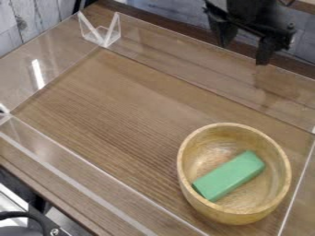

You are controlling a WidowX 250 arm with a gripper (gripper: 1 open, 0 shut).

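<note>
My black gripper [242, 41] hangs at the top right over the back of the wooden table [110, 120], blurred, with its fingers spread apart and nothing visible between them. A tan round bowl [197, 147] sits at the lower right, well in front of the gripper, holding a green rectangular block [229, 176].
A small clear plastic piece [101, 30] stands at the back left. Black cable or hardware [25, 224] shows at the lower left corner. The middle and left of the table are clear.
</note>
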